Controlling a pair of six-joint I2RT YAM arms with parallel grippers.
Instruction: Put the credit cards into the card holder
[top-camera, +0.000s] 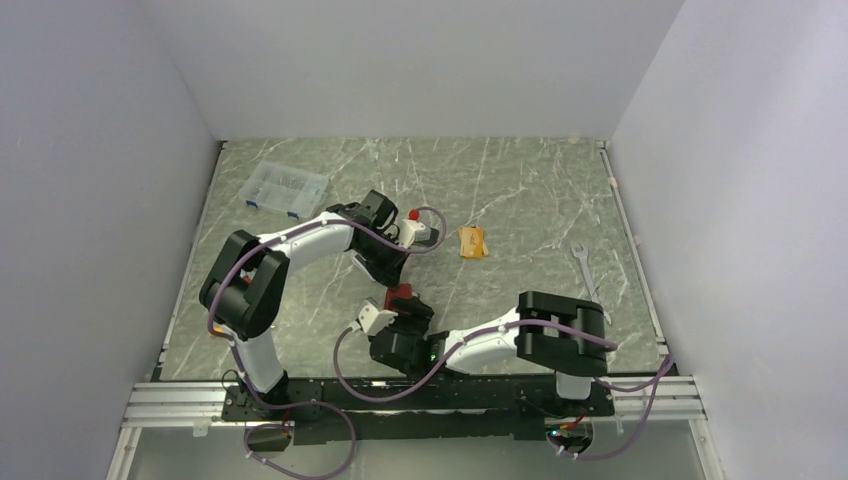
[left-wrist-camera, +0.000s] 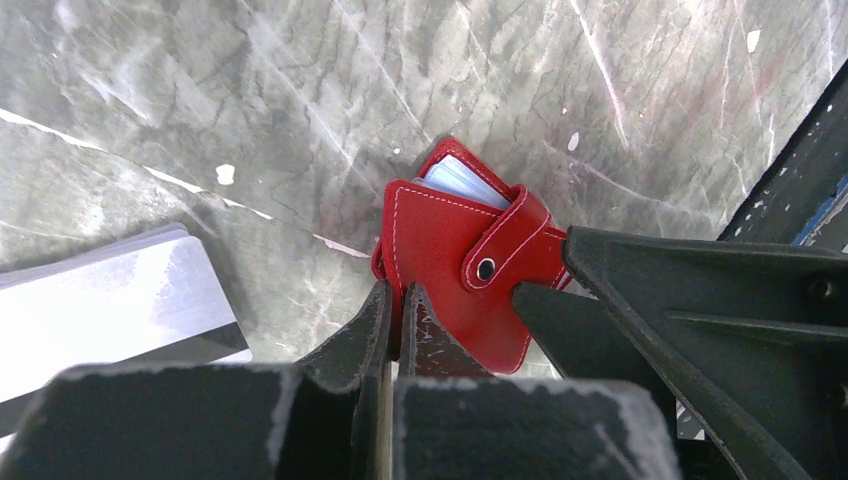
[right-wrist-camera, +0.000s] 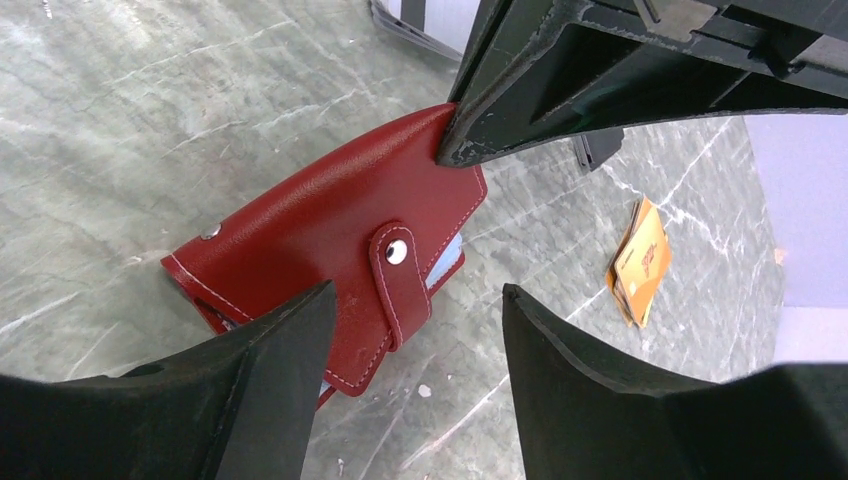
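A red leather card holder (left-wrist-camera: 440, 240) (right-wrist-camera: 290, 250) with a snap strap and pale cards inside is held by its edge in my left gripper's fingertips, mostly hidden in the top view (top-camera: 399, 293). My left gripper is shut at the holder's edge; the thin edge is between its fingertips. My right gripper is part open around the holder's near side, its fingertips apart. A stack of white cards (left-wrist-camera: 110, 300) with a dark stripe lies beside the holder in the left wrist view.
An orange card stack (top-camera: 472, 242) sits right of centre. A clear box (top-camera: 283, 189) is at the back left, a wrench (top-camera: 586, 268) at the right. Both arms are close together at the front middle; the back right is clear.
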